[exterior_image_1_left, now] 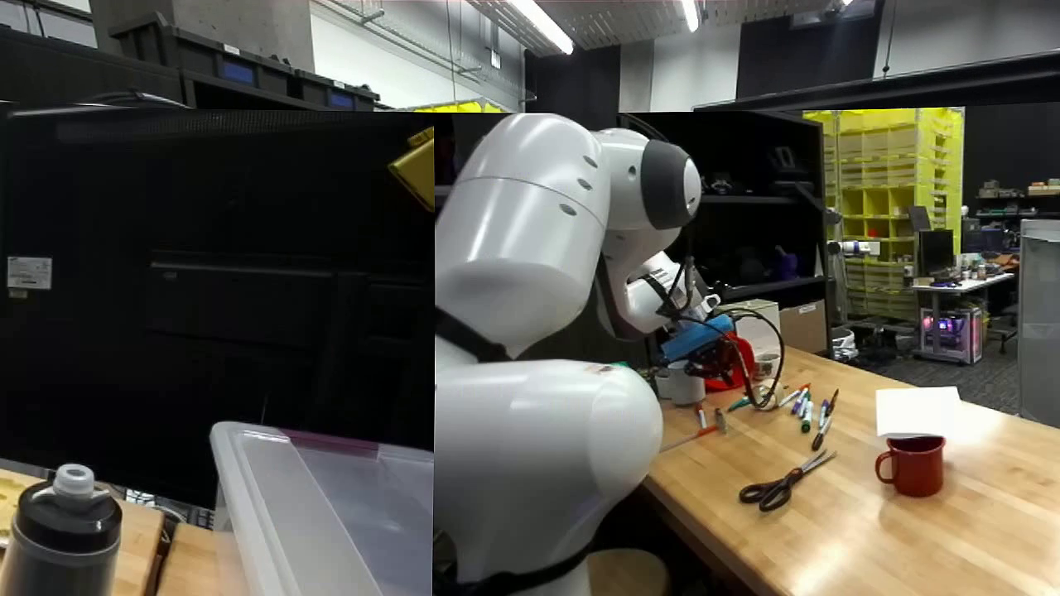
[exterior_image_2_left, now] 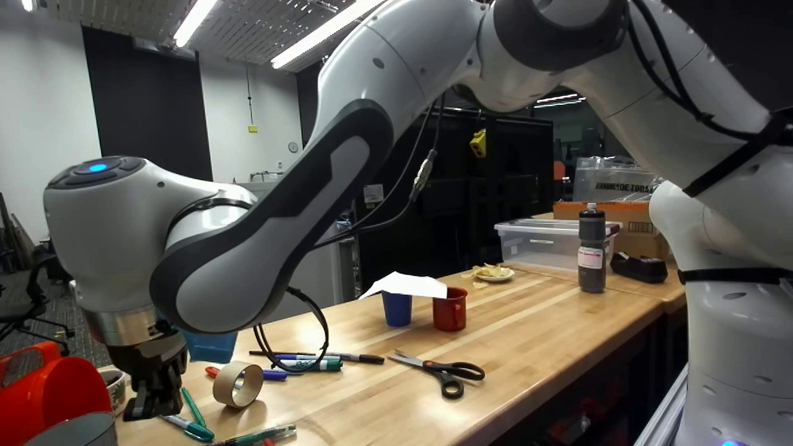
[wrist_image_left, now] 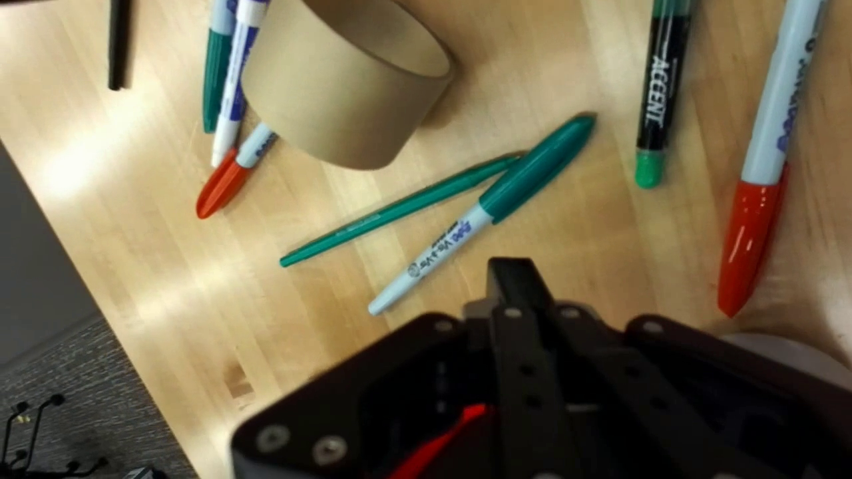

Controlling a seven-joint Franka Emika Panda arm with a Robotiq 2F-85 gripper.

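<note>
My gripper is shut, with nothing showing between its fingers. In the wrist view it is over the table beside a white marker with a green cap (wrist_image_left: pixel 539 169), which crosses a thin green pen (wrist_image_left: pixel 399 207). A cardboard tape ring (wrist_image_left: pixel 343 96) lies beyond them. On the right are a green highlighter (wrist_image_left: pixel 661 88) and a red-capped marker (wrist_image_left: pixel 755 231). From exterior view 2, the gripper (exterior_image_2_left: pixel 152 405) hangs beside a red container (exterior_image_2_left: pixel 56 394) and behind the rim of a grey cup (exterior_image_2_left: pixel 78 431).
Scissors (exterior_image_2_left: pixel 442 369) lie open toward the table's near edge. A red mug (exterior_image_2_left: pixel 450 310) and a blue cup (exterior_image_2_left: pixel 398 308) stand farther along, with white paper (exterior_image_2_left: pixel 409 285) over the blue cup. Beyond are a plate of chips (exterior_image_2_left: pixel 496 275) and a bottle (exterior_image_2_left: pixel 591 249). Mid-table has free room.
</note>
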